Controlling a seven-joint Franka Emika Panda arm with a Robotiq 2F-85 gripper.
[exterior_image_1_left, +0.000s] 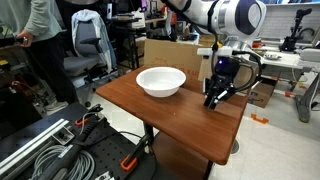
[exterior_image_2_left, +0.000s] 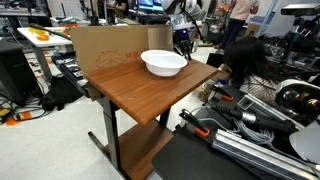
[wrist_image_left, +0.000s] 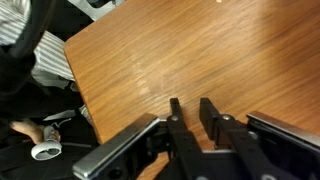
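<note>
My gripper (exterior_image_1_left: 211, 101) is low over the right part of the brown wooden table (exterior_image_1_left: 185, 122), its fingers pointing down. In the wrist view the gripper stands open, and only bare wood shows around its fingertips. A large white bowl (exterior_image_1_left: 161, 82) rests upright on the table to the left of the gripper. Exterior view 2 shows the same bowl (exterior_image_2_left: 163, 64) nearer that camera, with the gripper (exterior_image_2_left: 185, 49) beyond it. Its inside looks empty as far as it shows.
Cardboard panels (exterior_image_2_left: 112, 45) line one long side of the table. A black side bench (exterior_image_1_left: 105, 160) with cables and rails stands by the other side. The table's front right part is clear.
</note>
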